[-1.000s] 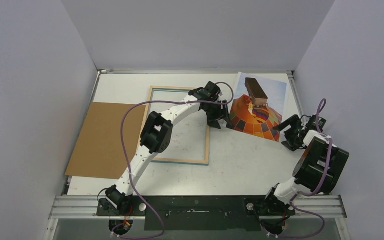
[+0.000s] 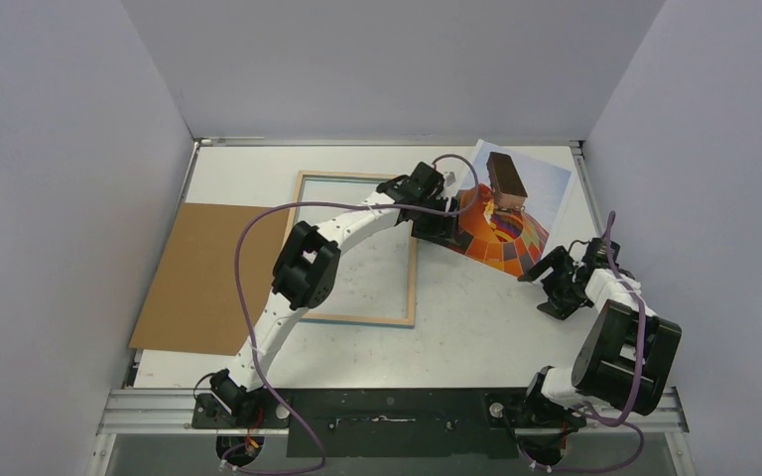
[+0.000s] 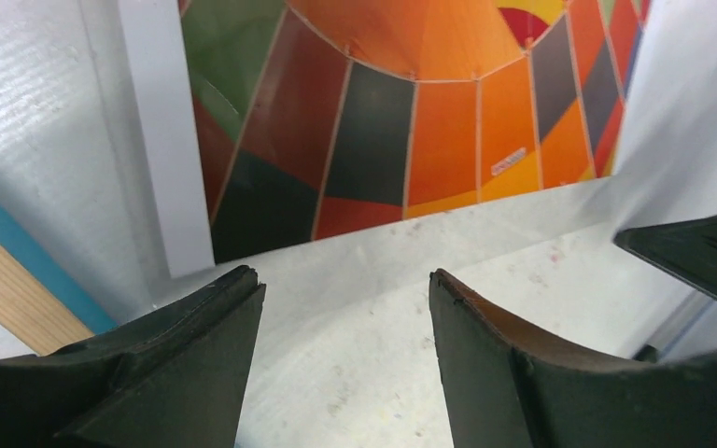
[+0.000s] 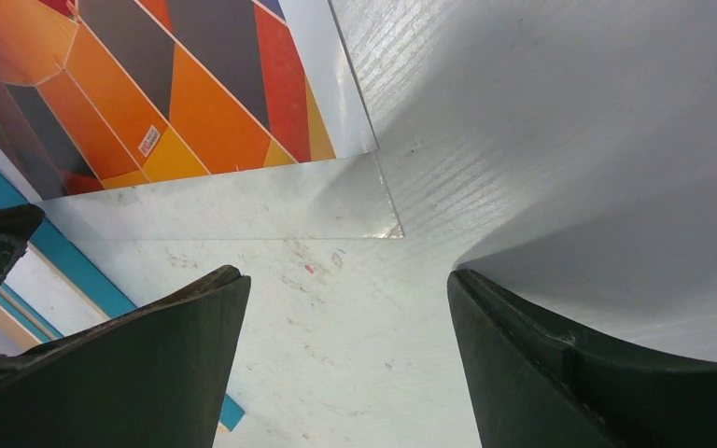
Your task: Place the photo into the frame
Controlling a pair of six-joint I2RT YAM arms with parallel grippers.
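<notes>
The photo (image 2: 504, 243), a balloon print in orange, red and dark tiles with a brown basket, lies tilted on the table right of the empty-looking wooden frame (image 2: 415, 297). Its lower left part is hidden in the top view by my left gripper (image 2: 446, 220), which hovers by the frame's right side. Both fingers (image 3: 187, 364) stand apart there, nothing visible between them, the photo (image 3: 373, 140) just beyond. Near the photo's lower right corner is my right gripper (image 2: 538, 292), also open and empty; the photo (image 4: 196, 103) lies ahead of its fingertips.
A brown board (image 2: 198, 278) covers the table's left side, partly beside the frame. A clear-looking sheet edge (image 4: 387, 201) extends below the photo's printed edge. The table's front right area (image 2: 466, 347) is bare.
The photo has turned, its lower edge shifting left toward the frame. My right gripper has moved left; my left gripper went slightly right.
</notes>
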